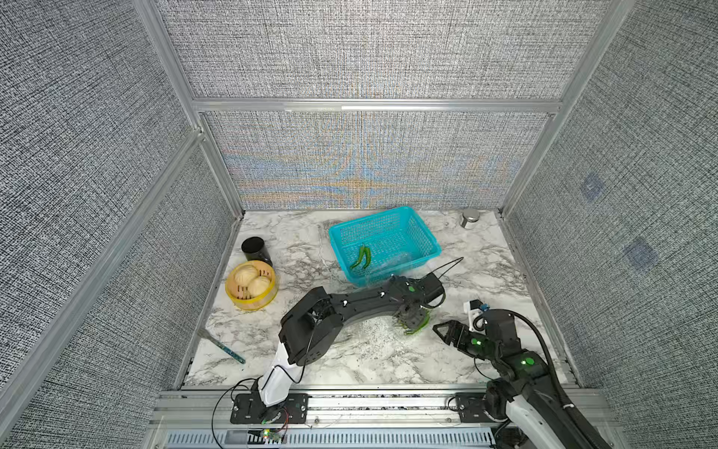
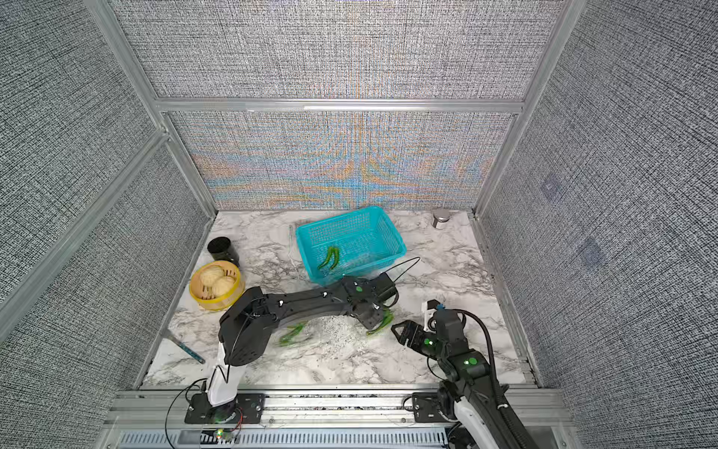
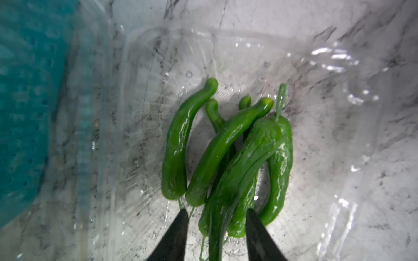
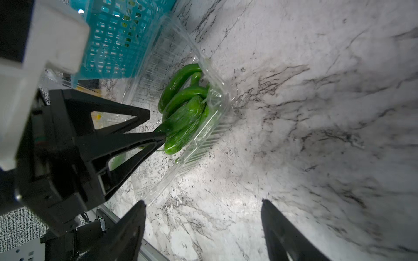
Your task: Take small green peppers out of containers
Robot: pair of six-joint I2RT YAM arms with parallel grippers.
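Observation:
Several small green peppers [image 3: 243, 161] lie heaped in a clear plastic container [image 3: 331, 56], in the left wrist view. My left gripper reaches down over the heap, its fingers part way apart. The stretched-out end of the top pepper [image 3: 219, 208] lies between them, with a gap showing on both sides. From the right wrist view, the left gripper's fingers [image 4: 135, 115] are close to that pepper end. My right gripper is open over bare tabletop to the right of the container, nothing between its fingers. Two peppers [image 1: 360, 257] lie in the blue basket [image 1: 427, 239].
Another green piece [image 2: 291, 333] shows on the left side, partly behind the left arm. Far left are a steamer with buns [image 1: 251, 285], a black jar [image 1: 254, 249] and a brush [image 1: 224, 348]. A small metal tin [image 1: 469, 217] stands at the back right. The right side is clear.

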